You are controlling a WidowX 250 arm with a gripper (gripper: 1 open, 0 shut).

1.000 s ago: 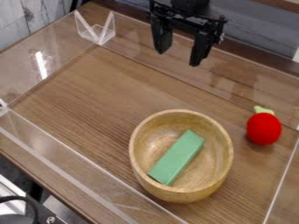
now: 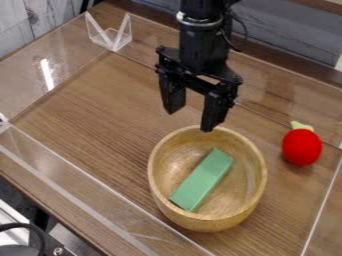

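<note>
The black gripper (image 2: 194, 108) hangs over the wooden table, just above and behind a tan bowl (image 2: 171, 165), with its fingers open and nothing seen between them. In the bowl lies a green block (image 2: 205, 183), slanting from lower left to upper right. A red object (image 2: 301, 148) with a small light green top sits on the table to the right of the bowl.
The wooden table (image 2: 74, 120) is bare on the left. A clear plastic object (image 2: 111, 32) stands at the back left. Dark cables show at the lower left corner.
The gripper has come forward and down from the back of the table toward the bowl. The bowl, green block and red object have not moved.
</note>
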